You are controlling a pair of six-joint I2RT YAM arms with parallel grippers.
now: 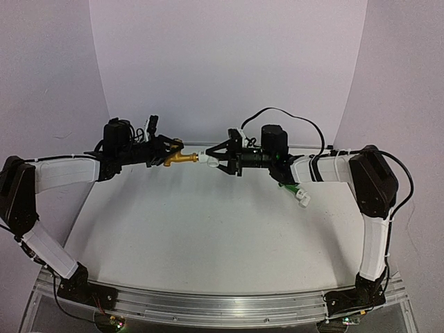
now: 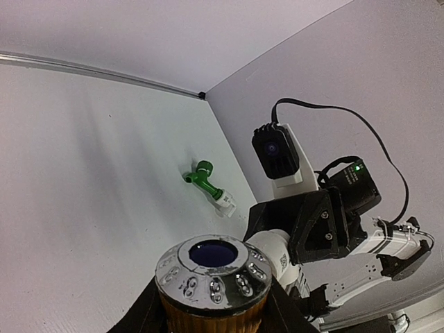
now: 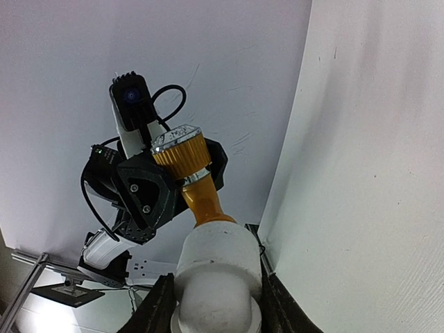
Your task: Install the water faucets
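An orange faucet (image 1: 182,158) with a chrome-topped knob (image 2: 214,270) is held above the table by my left gripper (image 1: 171,147), shut on it. In the right wrist view the faucet's orange neck (image 3: 202,198) meets the white pipe fitting (image 3: 218,260); how deep it sits inside cannot be told. My right gripper (image 1: 214,157) is shut on that white fitting. Apart from these, a green faucet (image 2: 201,177) with a white fitting (image 2: 225,202) on its end lies on the table at the right.
The white table (image 1: 208,243) is bare across its middle and front. Grey walls (image 1: 229,69) stand behind and to both sides. A metal rail (image 1: 222,305) runs along the front edge. Cables loop above the right arm.
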